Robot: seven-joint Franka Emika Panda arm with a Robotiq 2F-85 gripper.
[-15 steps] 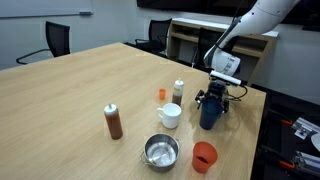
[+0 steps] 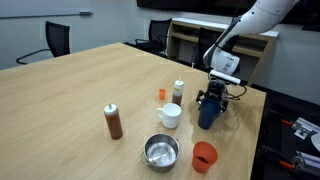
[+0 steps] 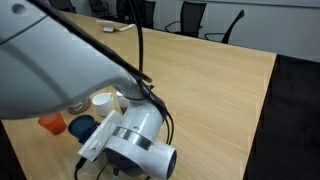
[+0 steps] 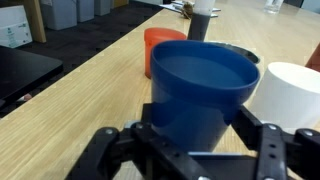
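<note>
A dark blue cup stands upright on the wooden table, close in front of the arm. My gripper is low at the cup's arm side. In the wrist view the blue cup fills the middle, and the gripper has a black finger on each side of its lower part. Whether both fingers press on the cup cannot be made out. The arm partly covers the blue cup in the second exterior view.
A red-orange cup, metal pot and white mug stand near the blue cup. Beyond are two bottles and a small orange cup. The table's far left is clear.
Compared with a second ago, the blue cup sits very slightly further left in the first exterior view. The arm has barely moved, and the other objects have stayed put.
</note>
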